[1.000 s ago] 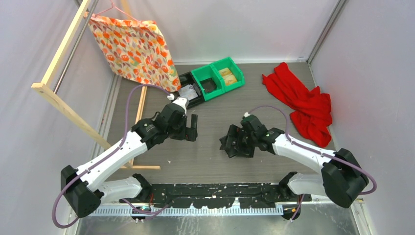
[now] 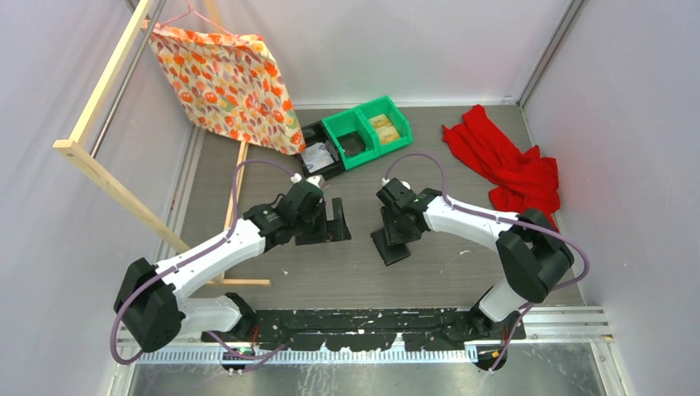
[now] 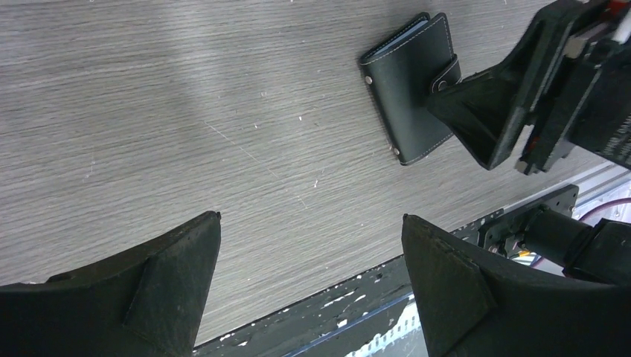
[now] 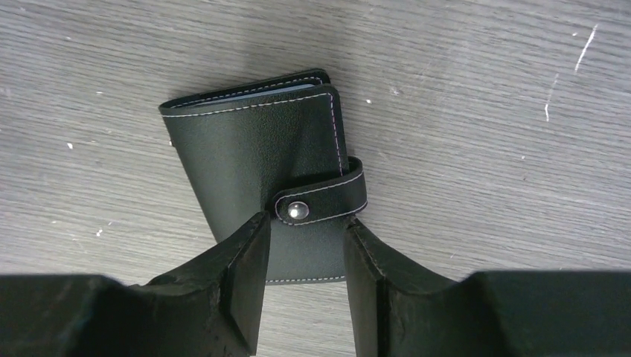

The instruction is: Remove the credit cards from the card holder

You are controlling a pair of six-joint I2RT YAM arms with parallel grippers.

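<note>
A black leather card holder [image 2: 388, 252] [image 3: 405, 89] [image 4: 249, 156] lies on the grey table, its snap strap across the right side and a card edge showing in the top slot. My right gripper [image 2: 394, 227] is over it, part open, its fingertips at the holder's lower half near the strap, nothing visibly held; whether they touch cannot be told. My left gripper [image 2: 328, 219] is open above bare table to the left of the holder.
Green and black bins [image 2: 367, 106] stand at the back, beside a hanging floral cloth [image 2: 223, 82] on a wooden frame [image 2: 107, 177]. A red cloth [image 2: 503, 169] lies at the right. The table's middle is mostly clear.
The right arm has moved up and leftward over the card holder. My left gripper has shifted slightly right. The holder lies where it was.
</note>
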